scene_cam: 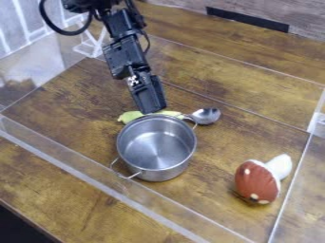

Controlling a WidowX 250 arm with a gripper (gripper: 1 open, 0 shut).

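Observation:
A steel pot (156,152) with two side handles sits on the wooden table in the middle front. My gripper (150,104) hangs just above and behind the pot's back rim; its fingers point down, and I cannot tell how far they are apart. Behind the pot lies a pale green vegetable (131,117), partly hidden by the gripper and pot, and a metal spoon (204,116) to its right.
A red toy mushroom (260,178) with a white stem lies at the front right. Clear low walls edge the area. The wooden table (64,133) is clear at the left and toward the back.

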